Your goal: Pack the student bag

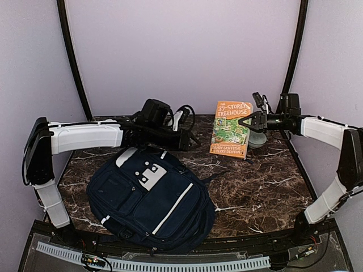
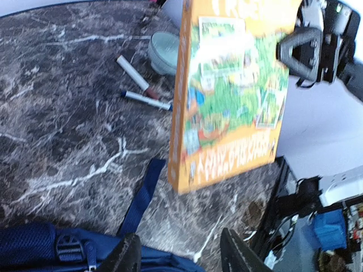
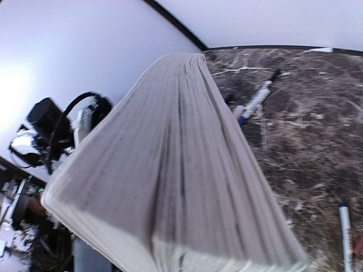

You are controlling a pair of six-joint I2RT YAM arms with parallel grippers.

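My right gripper (image 1: 249, 120) is shut on the orange book (image 1: 231, 133), gripping one long edge and holding it upright above the table with its cover facing the top camera. In the right wrist view the book's page block (image 3: 164, 158) fills the middle and hides the fingers. To the left of the book, and apart from it, my left gripper is open and empty. The navy school bag (image 1: 170, 195) lies on the table below the left arm; its strap (image 2: 142, 195) trails across the marble.
Behind the book stands a pale green bowl (image 2: 164, 54). Close to it lie a white-and-red marker (image 2: 135, 75) and a blue-and-white marker (image 2: 146, 101). Bare marble table (image 1: 261, 192) stretches right of the bag.
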